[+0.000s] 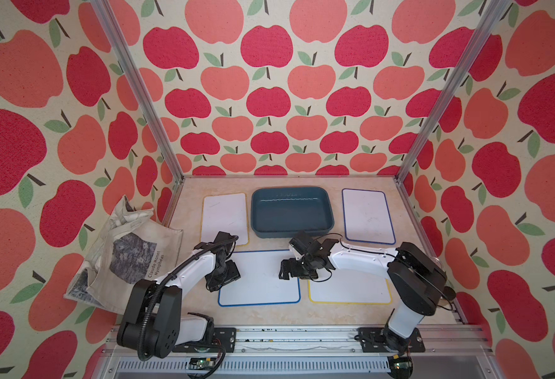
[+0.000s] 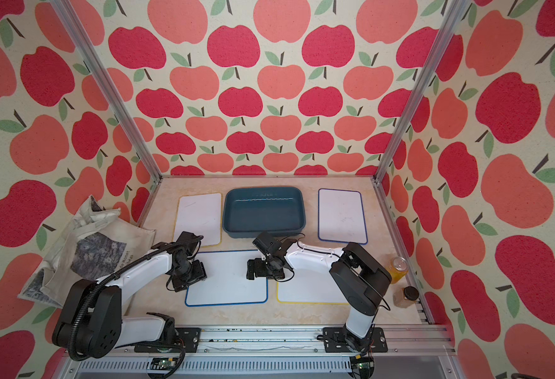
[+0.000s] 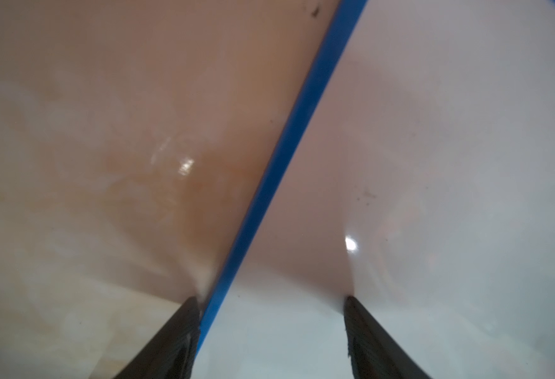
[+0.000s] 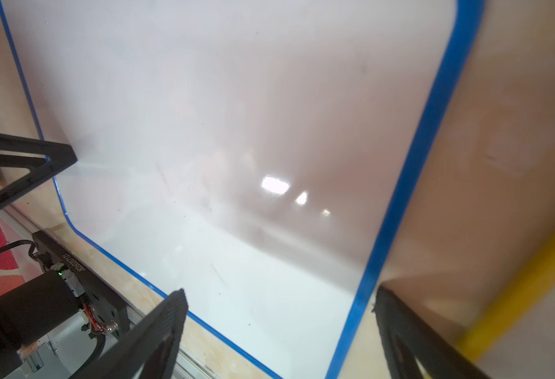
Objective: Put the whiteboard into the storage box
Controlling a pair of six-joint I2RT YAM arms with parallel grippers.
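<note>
A blue-edged whiteboard [image 1: 258, 284] lies flat at the front middle. My left gripper is low at its left edge, fingers apart, one beside the blue rim, the other over the white surface. At the right edge of the same board, my right gripper is also low with fingers apart, one fingertip just outside the rim. I see nothing lifted in either. The dark teal storage box [image 1: 292, 214] stands empty at the back middle.
A yellow-edged board [image 1: 350, 290] lies right of the middle board, another [image 1: 224, 218] at back left, a blue-edged one [image 1: 367, 214] at back right. A cloth bag [image 1: 100, 265] is on the left; jars [image 2: 397, 268] are at the right edge.
</note>
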